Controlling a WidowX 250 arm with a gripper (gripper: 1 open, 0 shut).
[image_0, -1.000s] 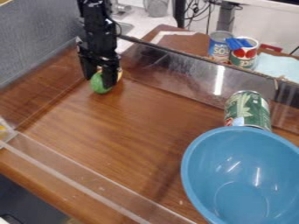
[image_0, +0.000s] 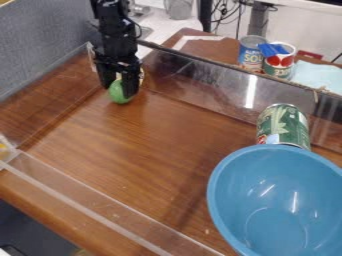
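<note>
My black gripper (image_0: 119, 72) reaches down from the top at the back left of the wooden tray, over a green object (image_0: 118, 93) that lies near the back wall. A pale yellowish thing shows just behind the fingers. Whether the fingers hold the green object is hard to tell. A green-labelled can (image_0: 282, 128) stands at the right, behind a large blue bowl (image_0: 265, 202) in the front right.
Outside the clear rim at the back stand a blue can (image_0: 251, 52) and a red-white can (image_0: 278, 63), by a light blue cloth (image_0: 317, 77). A grey padded wall (image_0: 36, 55) borders the left. The middle of the tray is clear.
My gripper has shifted slightly over the green object, which looks a little less covered at its lower part. The bowl and cans have stayed put.
</note>
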